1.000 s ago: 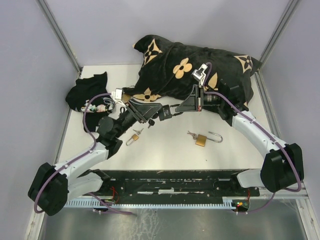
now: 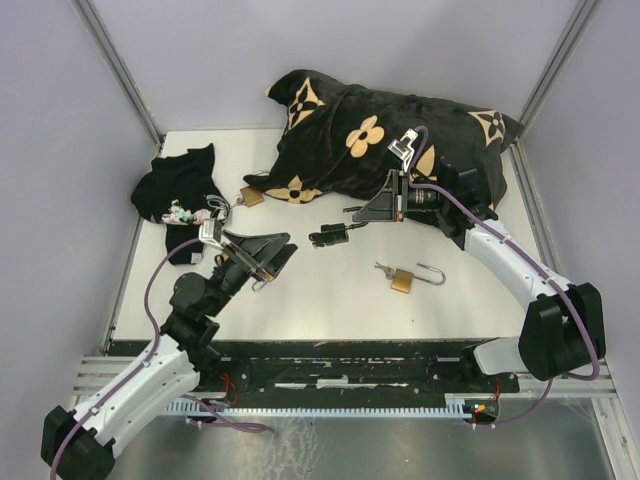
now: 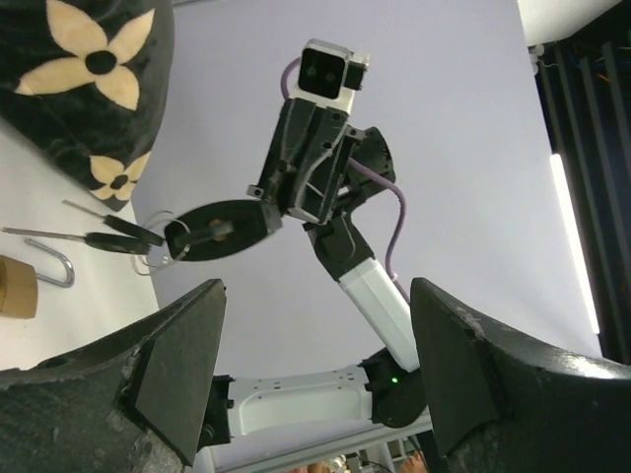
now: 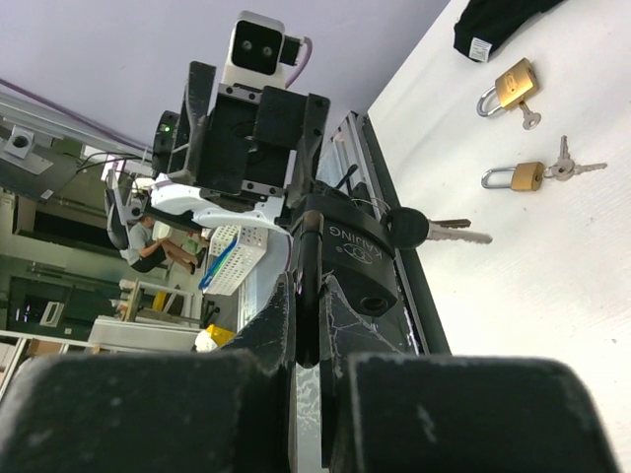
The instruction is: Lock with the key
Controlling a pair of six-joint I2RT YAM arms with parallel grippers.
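My right gripper [image 2: 358, 213] is shut on the shackle of a black padlock [image 2: 330, 235], which hangs above the middle of the table. In the right wrist view, the padlock's body [image 4: 350, 251] shows white lettering, and black-headed keys [image 4: 434, 231] stick out beside it. The left wrist view faces the padlock's underside [image 3: 222, 232]; a thin ring with keys [image 3: 118, 235] hangs against it, and whether a key sits in the keyhole I cannot tell. My left gripper stands open and empty, apart from the padlock, to its left in the top view.
A brass padlock [image 2: 401, 281] with keys and an open shackle [image 2: 430, 275] lies right of centre. More brass padlocks [image 4: 517, 83] lie on the left side near black cloth [image 2: 180, 185]. A dark flowered cushion [image 2: 370, 135] fills the back. The front middle of the table is clear.
My left gripper has opened and drawn back leftward, away from the black padlock and keys. The right gripper keeps its place, while the padlock hangs slightly lower and tilted differently.
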